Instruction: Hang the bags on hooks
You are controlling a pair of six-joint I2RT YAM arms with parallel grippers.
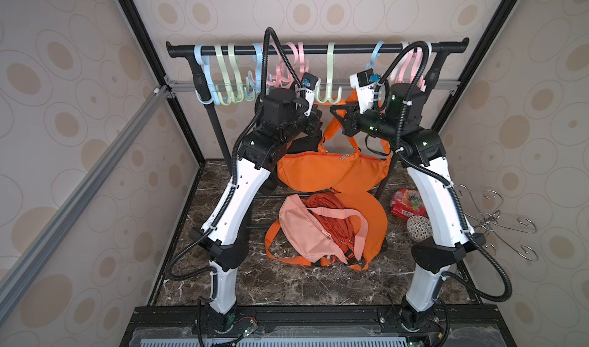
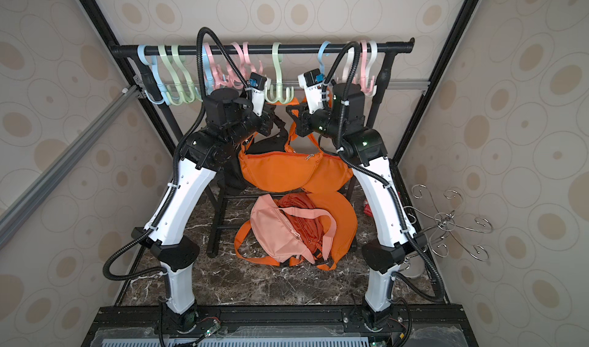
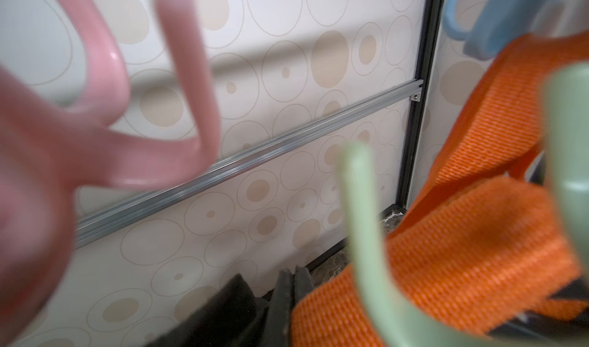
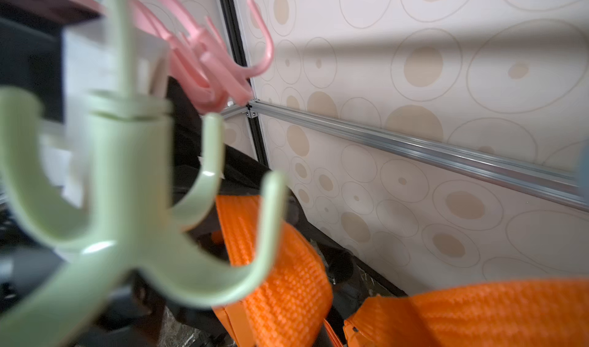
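An orange bag (image 1: 325, 170) hangs in the air below the rail. Its strap (image 3: 454, 248) passes close behind a green hook (image 4: 132, 181), whose prongs stand in front of it in the wrist views; whether it rests on a prong is unclear. Left of that hook, my left gripper (image 1: 316, 118) is shut, with the strap running from its dark fingers (image 3: 281, 304) in the left wrist view. My right gripper (image 1: 338, 116), just right of the hook, is shut. Strap bands meet near it in the right wrist view, but its fingertips are hidden there.
Pink hooks (image 1: 288, 71) crowd the black rail (image 1: 356, 48) to the left, and a blue hook (image 1: 374, 57) hangs to the right. Below, a pink bag (image 1: 309, 230) and other bags lie on the dark floor. A wire stand (image 1: 487, 220) is at right.
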